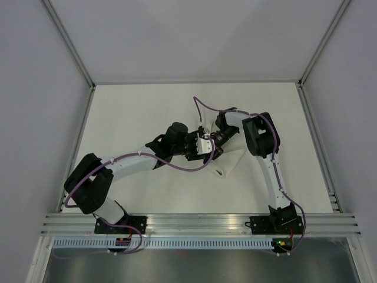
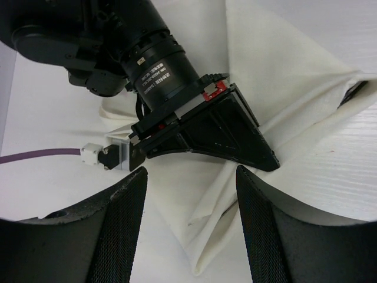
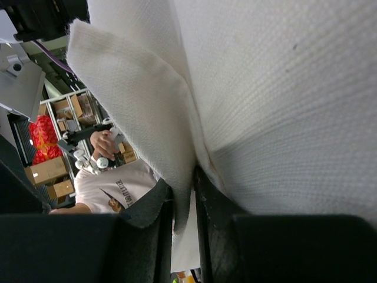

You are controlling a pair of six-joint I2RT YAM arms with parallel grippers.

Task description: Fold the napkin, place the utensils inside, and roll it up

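The white napkin (image 2: pixel 283 65) lies on the table, its near edge folded over into a strip. Dark slits show in the fold, and a dark object (image 2: pixel 352 93) peeks out at its right end; what it is cannot be made out. My left gripper is open above the napkin, nothing between its fingers. The right gripper is low at the fold, fingers close together with napkin cloth (image 3: pixel 141 82) running through the narrow gap; whether they clamp it is unclear. In the top view both grippers cover much of the napkin (image 1: pixel 234 158).
The two arms come close together over the napkin, left arm (image 1: pixel 132 166) beside right arm (image 1: pixel 262 138). Bare table (image 1: pixel 135 112) surrounds them, free at the back, left and right. Purple cables (image 1: pixel 182 169) hang along both arms.
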